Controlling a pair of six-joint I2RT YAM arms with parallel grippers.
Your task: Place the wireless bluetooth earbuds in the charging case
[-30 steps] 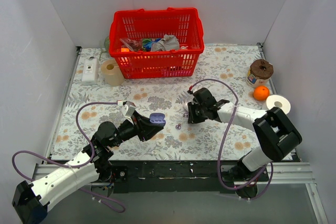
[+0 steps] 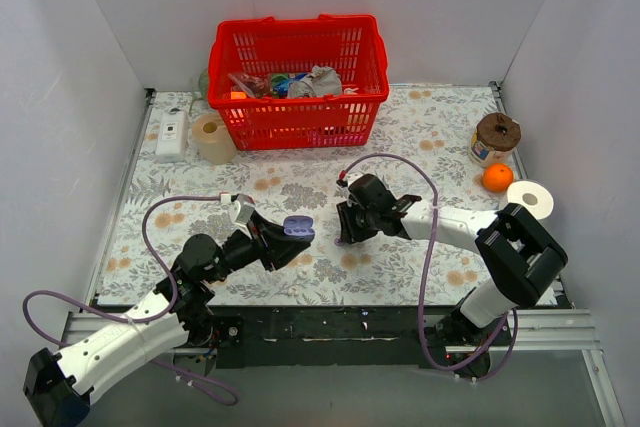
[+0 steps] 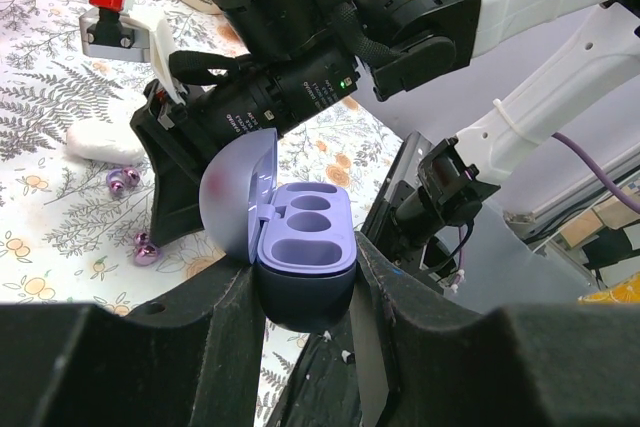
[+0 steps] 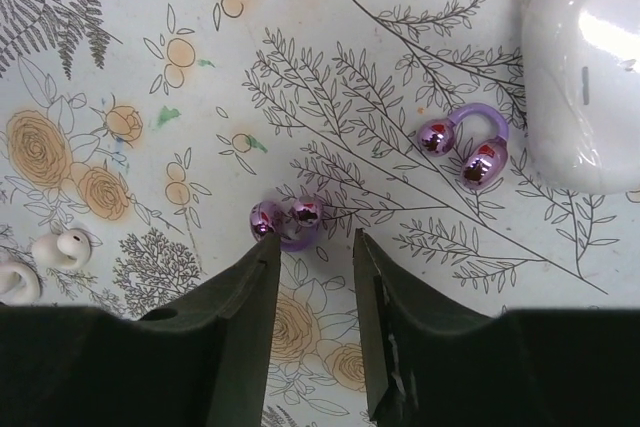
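My left gripper is shut on the purple charging case (image 3: 310, 222), whose lid stands open and whose slots look empty. It holds the case (image 2: 299, 228) above the table's front half. Two purple clip-shaped earbuds lie on the patterned cloth. One earbud (image 4: 287, 222) sits just beyond the fingertips of my right gripper, a little left of the gap between them. The other earbud (image 4: 467, 144) rests farther off to the right, near a white glossy case. The right gripper's fingers are part open, with nothing between them.
The white case (image 4: 585, 77) lies beside the farther earbud. White earbuds (image 4: 62, 250) are at the left of the right wrist view. A red basket (image 2: 300, 125) stands at the back; an orange (image 2: 497, 178) and a tape roll (image 2: 531, 199) are on the right.
My right gripper has moved left and toward the front edge, from near the farther earbud to over the nearer one. The left arm and the case have stayed still.
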